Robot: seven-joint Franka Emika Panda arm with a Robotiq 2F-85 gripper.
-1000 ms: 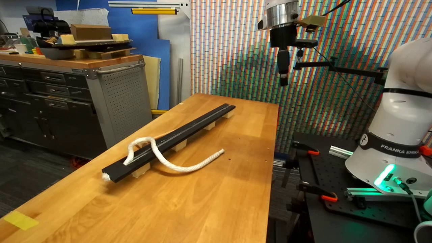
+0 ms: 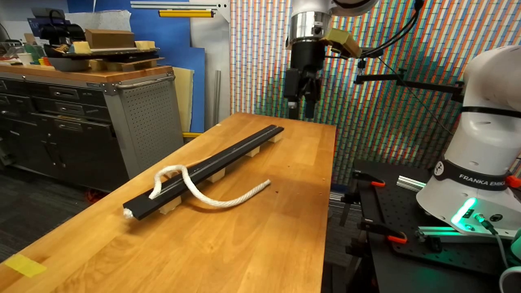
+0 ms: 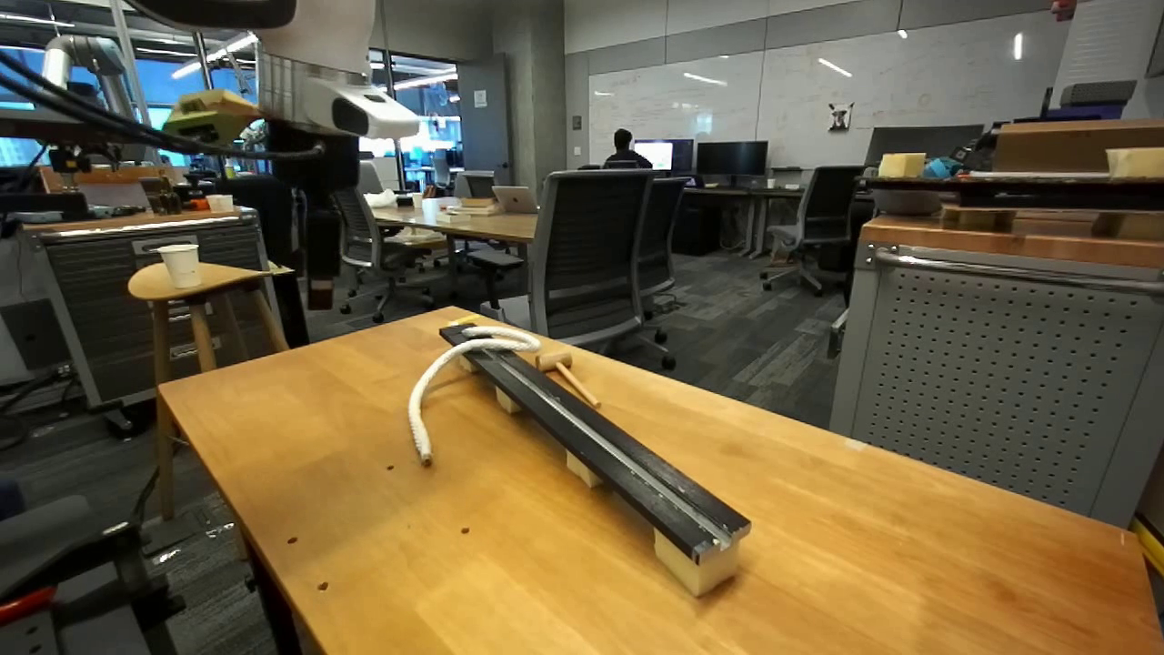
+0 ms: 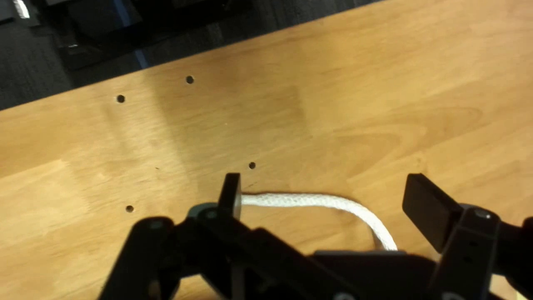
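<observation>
A white rope [image 2: 217, 201] is partly laid in the groove of a long black rail [image 2: 229, 155]. One rope end pokes out at the rail's near end; from there the rope loops up, crosses over the rail and trails onto the table, its free end lying loose. High above the table hangs my gripper [image 2: 301, 110], clear of rope and rail. From the wrist, the gripper is open, fingers wide apart, and the rope [image 4: 310, 200] shows on the tabletop below, not gripped. My gripper's body hides the rest of it.
Wooden blocks [image 3: 696, 562] hold the rail off the table. A small wooden mallet [image 3: 556, 361] lies beside the rail's far side. Yellow tape [image 2: 25, 265] marks a table corner. The wooden table [image 2: 263, 244] is otherwise mostly bare.
The arm has swung left in exterior view 1 and turned at the wrist, so both fingers now show and the gripper sits slightly lower. Rope and rail have not moved.
</observation>
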